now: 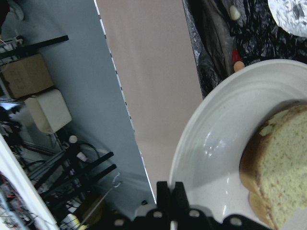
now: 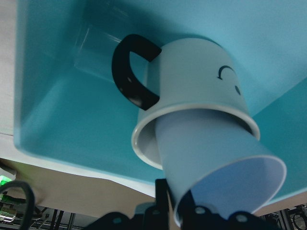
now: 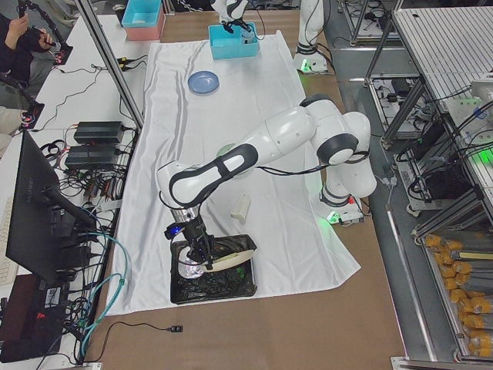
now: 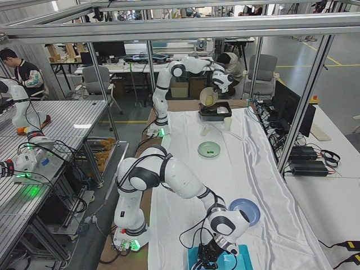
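A white plate [image 1: 211, 158] with bread slices [image 1: 278, 163] on it is held by its rim in my left gripper, tilted over the black-lined bin [image 3: 192, 289]. Foil [image 1: 292, 14] and small scraps lie in that bin. In the right wrist view, my right gripper is shut on the rim of a white cup [image 2: 211, 143], whose other end is inside a white mug [image 2: 192, 67] with a black handle, lying in the blue bin [image 2: 57, 105].
A blue plate [image 4: 244, 208] and a green plate [image 4: 208, 149] stand on the white cloth [image 3: 231, 116], with a pale object [image 3: 240, 208] near the black bin. The cloth's middle is otherwise clear.
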